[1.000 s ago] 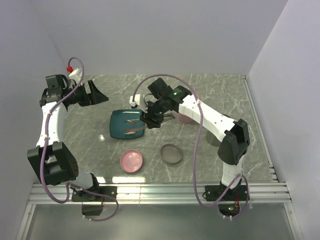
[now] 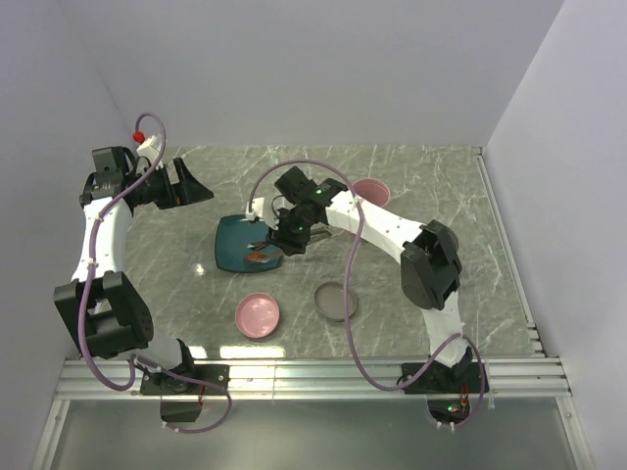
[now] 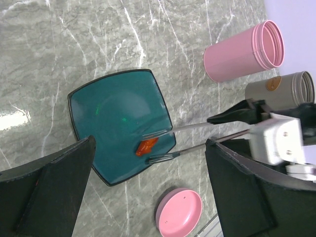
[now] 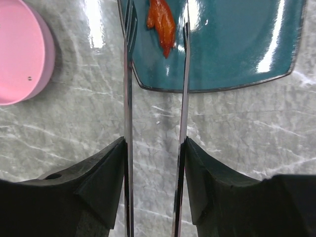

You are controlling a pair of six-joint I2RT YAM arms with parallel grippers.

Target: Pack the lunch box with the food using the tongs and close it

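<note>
A piece of orange food (image 3: 146, 146) lies on the dark teal square plate (image 3: 116, 108). My right gripper is closed around long metal tongs (image 4: 128, 98), one arm against each finger. Their forked tips stand apart on either side of the food (image 4: 163, 24), over the plate's right part; whether they touch it I cannot tell. Away to the plate's upper left, my left gripper (image 2: 186, 183) hangs open and empty, its wide dark fingers (image 3: 54, 187) framing the plate in its wrist view.
A round pink lid (image 2: 258, 315) and a round grey lid (image 2: 335, 301) lie in front. Behind the right arm stands a pink container (image 2: 371, 191); the left wrist view also shows a grey container (image 3: 274, 91) there. Clear marble surrounds the plate's left side.
The right arm has shifted left, carrying the tongs farther across the plate. Their tips look somewhat closer together. The left arm has barely moved.
</note>
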